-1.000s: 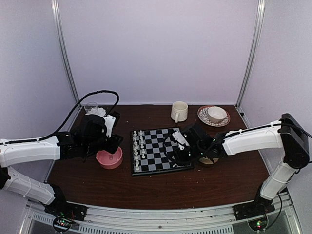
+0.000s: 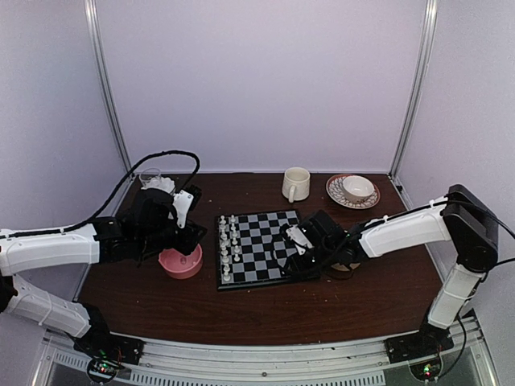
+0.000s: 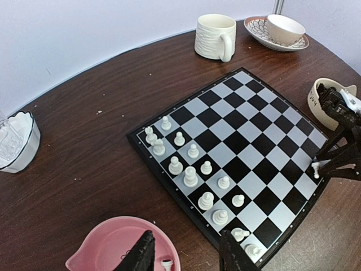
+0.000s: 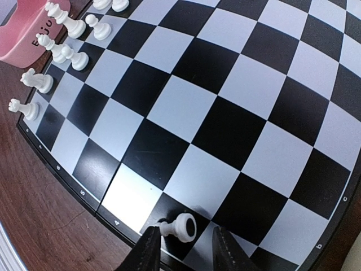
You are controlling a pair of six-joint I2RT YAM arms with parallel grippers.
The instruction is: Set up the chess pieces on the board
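Note:
The chessboard [image 2: 261,241] carries white pieces [image 3: 190,177] clustered on its left side; the knight near the bottom [image 3: 239,234] stands upright. My left gripper is open above the pink bowl [image 3: 101,248], which has a small piece [image 3: 167,263] inside. My right gripper is low over the board's right edge, fingers apart at a white piece [image 4: 183,227] lying on its side on a dark square. The right wrist view does not show the fingers closed on it.
A mug [image 3: 211,36] and a bowl on a patterned plate [image 2: 352,201] stand at the back. A cream bowl [image 3: 321,113] sits right of the board, a white container [image 3: 20,144] at the back left. The front table strip is clear.
The right arm has shifted slightly over the board's right part. The left arm and pink bowl look almost unchanged.

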